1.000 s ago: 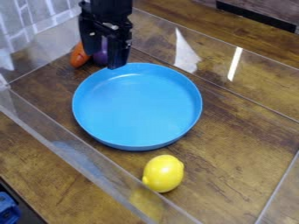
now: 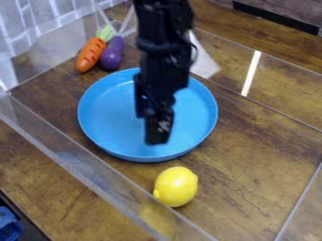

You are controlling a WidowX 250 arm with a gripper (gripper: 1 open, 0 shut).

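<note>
My black gripper (image 2: pixel 150 104) hangs over the blue plate (image 2: pixel 104 118) in the middle of the view, its fingers pointing down and spread open. A yellow lemon-like object (image 2: pixel 176 185) lies on the wooden table below the plate, apart from it. An orange carrot (image 2: pixel 89 54) and a purple eggplant (image 2: pixel 113 54) lie at the upper left, behind the plate.
The wooden table (image 2: pixel 265 141) is clear to the right. A transparent wall (image 2: pixel 51 160) runs along the left side, and part of a blue object (image 2: pixel 10 224) shows at the lower left corner.
My gripper has moved forward and down from the back, near the vegetables, to over the middle of the plate. The carrot, eggplant and other objects appear unmoved.
</note>
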